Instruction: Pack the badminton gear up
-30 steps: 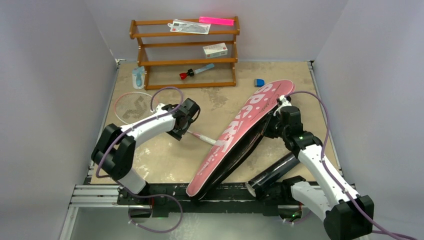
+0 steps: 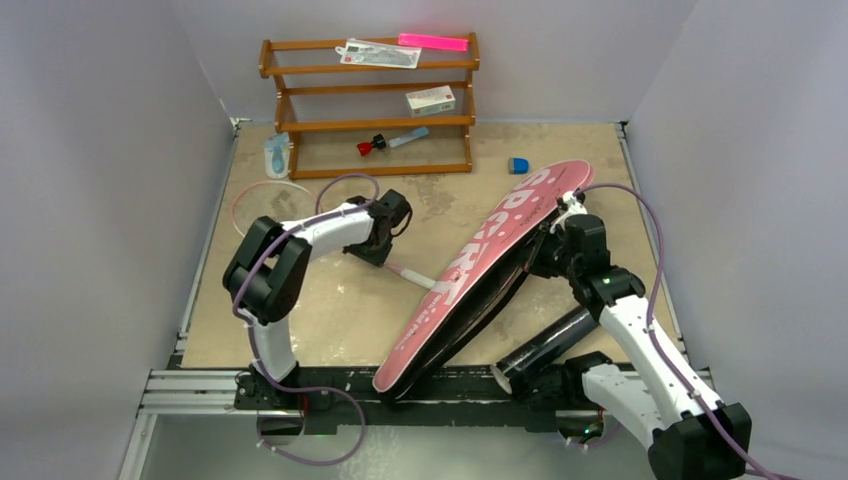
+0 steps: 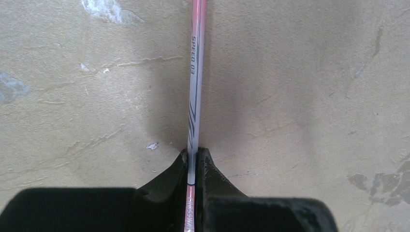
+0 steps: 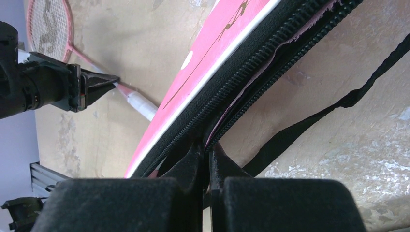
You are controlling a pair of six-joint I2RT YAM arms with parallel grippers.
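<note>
A pink and white badminton racket lies across the table, its strung head to the left and the end of its grip by the bag. My left gripper is shut on the racket's thin shaft, which runs between the fingertips. The long pink and black racket bag lies diagonally in the middle, its zipped side gaping. At that opening, my right gripper is shut on the bag's black zipper edge.
A black tube lies at the front right, near the right arm. Along the back stands a wooden rack with small items. A blue object sits behind the bag. The front left table area is clear.
My left gripper has come to the right along the shaft, swung back slightly and now sits on it. The racket, the bag and my right arm have barely shifted.
</note>
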